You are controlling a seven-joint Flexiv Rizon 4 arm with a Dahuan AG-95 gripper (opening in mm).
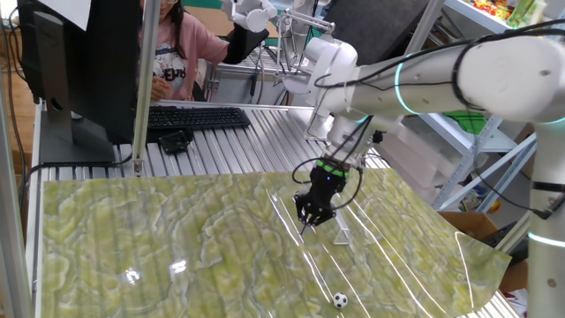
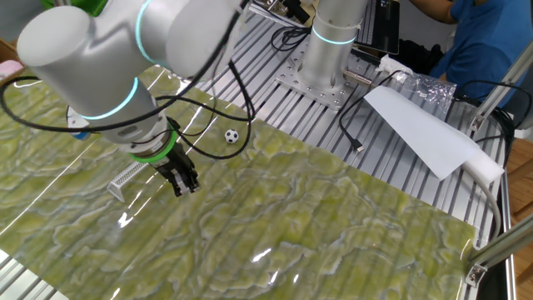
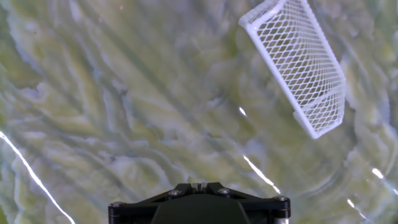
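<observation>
A small white goal with a net [image 3: 301, 59] stands on the green marbled mat, upper right in the wrist view. From the side, its frame [image 1: 342, 231] shows just beyond the black gripper [image 1: 309, 225]. My gripper is shut, its fingers together at the bottom of the wrist view with nothing visible between them. It hangs over the mat beside the goal [image 2: 125, 179], apart from it. A black-and-white toy football [image 1: 340, 300] rests on the mat, away from the gripper; the other exterior view shows this ball [image 2: 231, 136] near the mat's edge on the robot-base side.
The mat [image 2: 350, 225] is otherwise clear. Beyond it are a keyboard [image 1: 199, 117] and a monitor [image 1: 88, 79]. A white sheet [image 2: 433, 137] and a loose cable [image 2: 350, 133] lie near the robot's base. Cables loop around the wrist. A person sits behind the table.
</observation>
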